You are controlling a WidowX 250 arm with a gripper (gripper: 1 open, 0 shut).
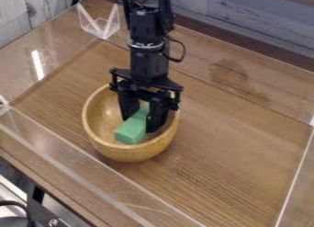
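Note:
A tan wooden bowl (pixel 105 143) sits at the centre-left of the table, a green block (pixel 132 129) inside it. The black gripper (pixel 142 111) reaches down into the bowl from above, shut on the green block, whose upper end is partly hidden by the fingers.
The wooden table (pixel 233 148) is clear to the right. A clear plastic object (pixel 98 17) is at the back left, and a dark cable lies at the front left corner.

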